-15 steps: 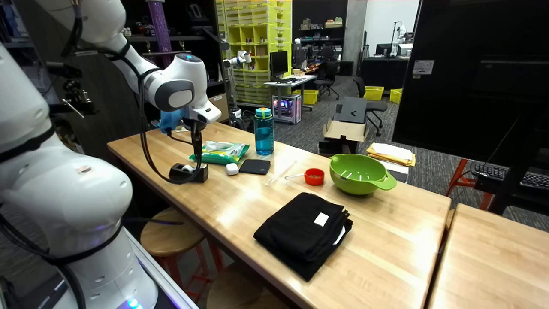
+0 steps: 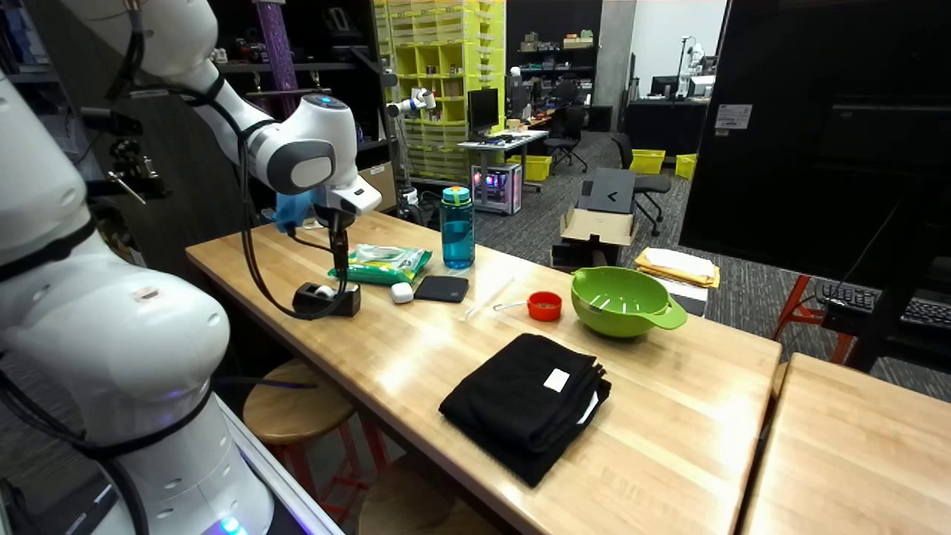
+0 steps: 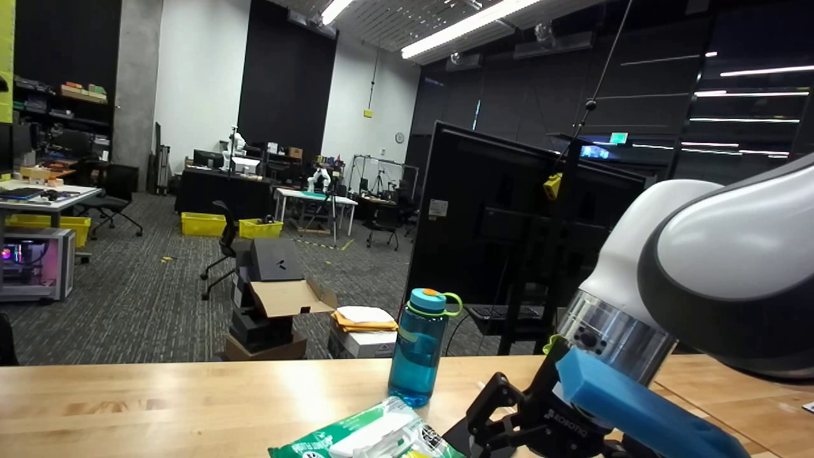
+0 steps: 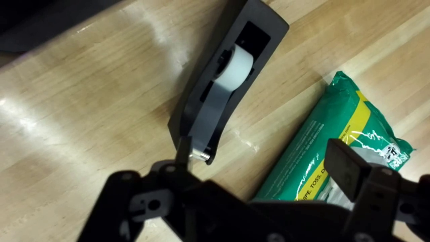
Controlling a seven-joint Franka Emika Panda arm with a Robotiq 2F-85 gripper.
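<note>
In the wrist view my gripper is open, its two fingers spread wide with nothing held. A black tape dispenser point(image 4: 258, 68) with a white tape roll point(image 4: 238, 68) lies on the table below, its cutter end close to the left finger in that view. Under the right finger shows a green wipes packet point(image 4: 298, 161); the fingers hide part of it. From exterior view 1, the gripper point(image 2: 339, 267) hangs over the tape dispenser point(image 2: 348, 305) and the wipes packet point(image 2: 379, 266), fingertips hard to make out there. Exterior view 2 catches the gripper point(image 3: 488, 435) at the lower edge.
A blue bottle point(image 2: 457, 233) stands behind the packet. Beside the dispenser are a white case point(image 2: 402, 293) and a black wallet-like square point(image 2: 442, 288). Farther right sit a red measuring cup point(image 2: 544, 306), a green colander point(image 2: 615, 302) and folded black cloth point(image 2: 521, 401). The right table end is bare.
</note>
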